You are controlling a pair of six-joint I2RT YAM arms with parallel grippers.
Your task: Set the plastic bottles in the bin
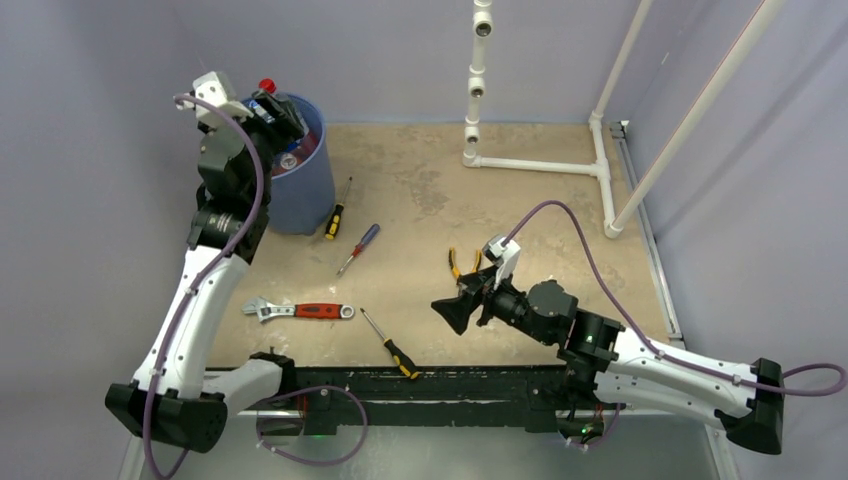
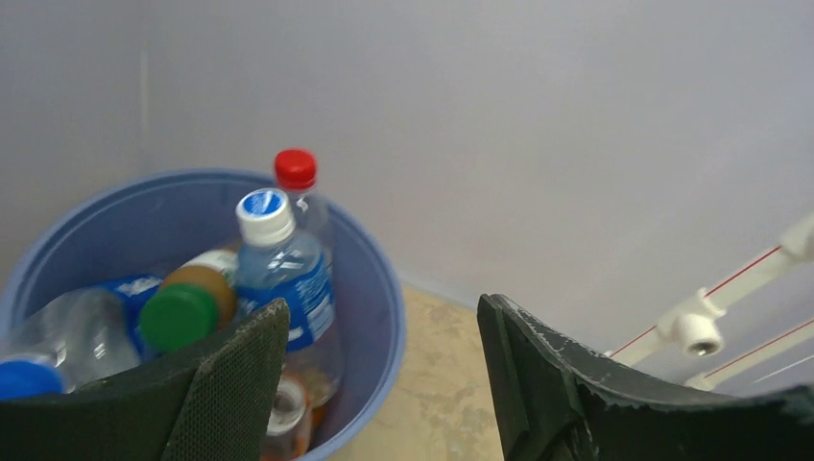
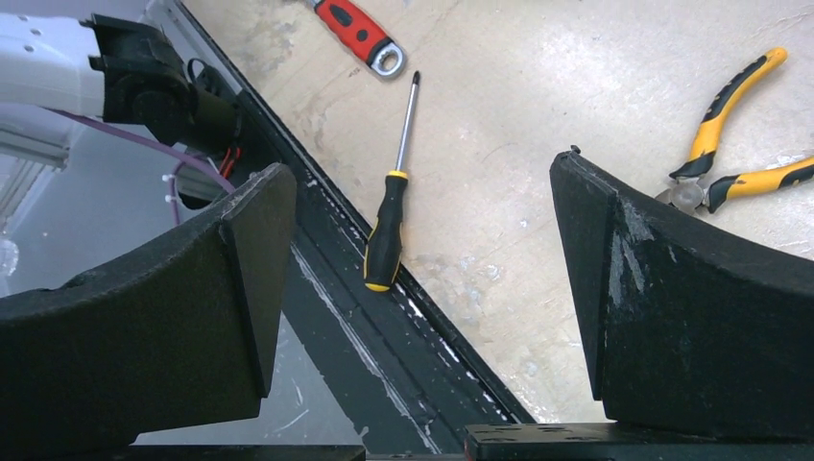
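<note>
The blue bin point(image 1: 305, 200) stands at the back left, holding plastic bottles. In the left wrist view they include a blue-label bottle point(image 2: 288, 293), a red-capped bottle point(image 2: 302, 202) and a green-capped one point(image 2: 182, 317). My left gripper hangs over the bin's near side, part open, nothing seen between its fingers. My right gripper is open and empty above the lower middle of the table, near the pliers point(image 3: 730, 115).
Screwdrivers point(image 1: 398, 355) and a wrench point(image 1: 322, 311) lie on the left and front of the table. A white pipe frame point(image 1: 530, 165) stands at the back right. The middle is clear except for the yellow-handled pliers.
</note>
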